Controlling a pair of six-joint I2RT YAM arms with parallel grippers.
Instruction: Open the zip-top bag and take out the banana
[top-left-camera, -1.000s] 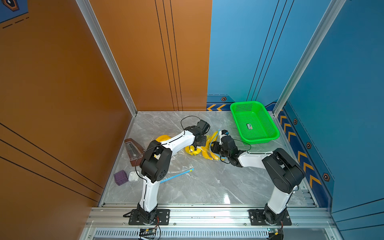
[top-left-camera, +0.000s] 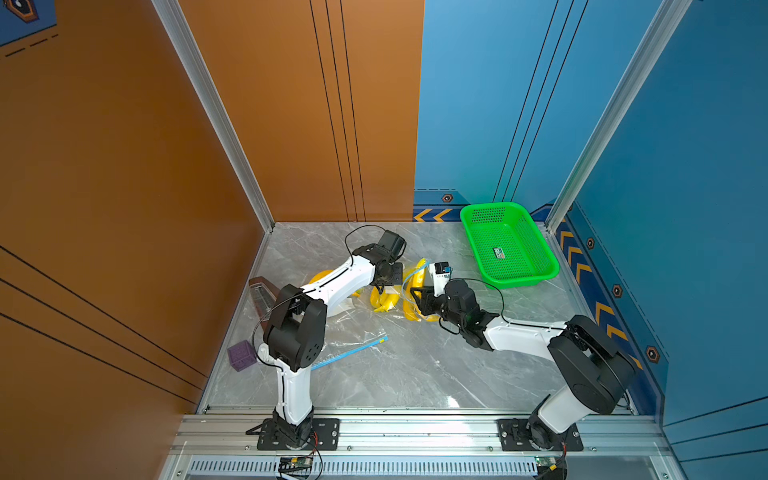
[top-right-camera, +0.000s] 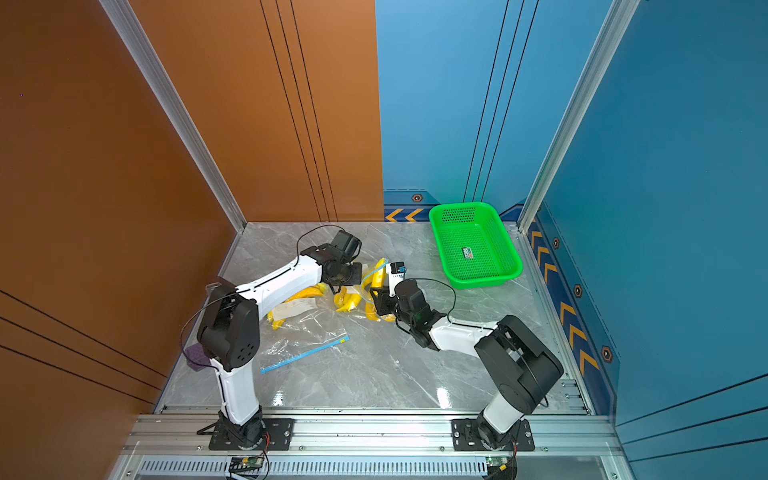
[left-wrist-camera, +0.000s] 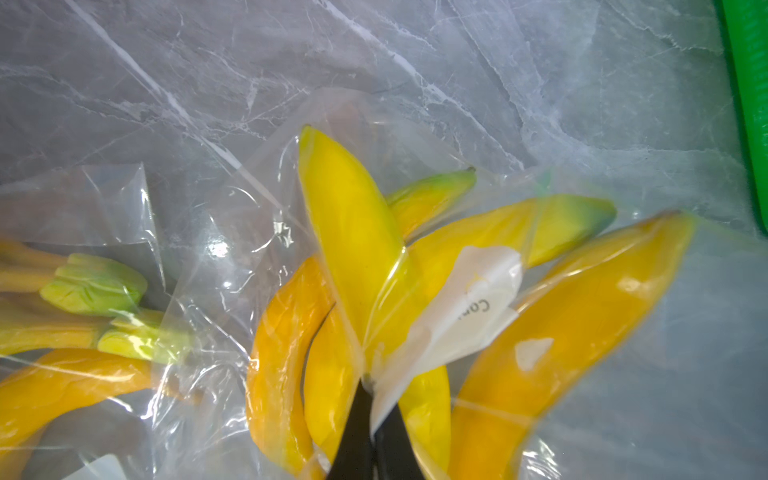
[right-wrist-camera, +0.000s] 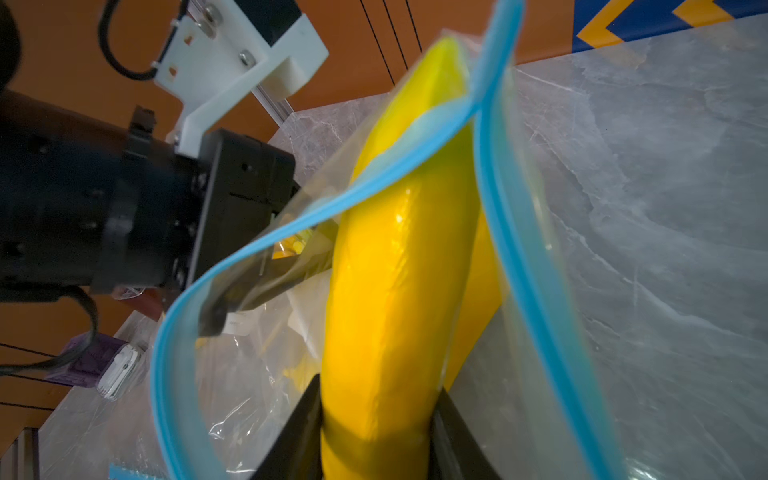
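My right gripper is shut on a yellow banana (right-wrist-camera: 392, 280), one finger on each side. The banana rises within the open mouth of the clear bag, framed by the blue zip rim (right-wrist-camera: 524, 276). Other bananas (left-wrist-camera: 576, 336) lie inside the bag's clear film, as the left wrist view shows. There my left gripper is shut on thin bag film beside a white label (left-wrist-camera: 460, 320); the film gathers in folds at its tips. From above, both grippers stand close together over the bag, and the arms hide part of it.
A green basket (top-left-camera: 521, 276) stands at the back right. Another bag of bananas (top-right-camera: 302, 294) lies under the left arm, its blue zip strip (top-right-camera: 304, 353) towards the front. A purple block (top-left-camera: 241, 356) sits at far left. The front-middle table is clear.
My left gripper has moved left and slightly back. The right arm has shifted slightly, its elbow moving right, and the banana at its fingers now stands out from the bag's contents.
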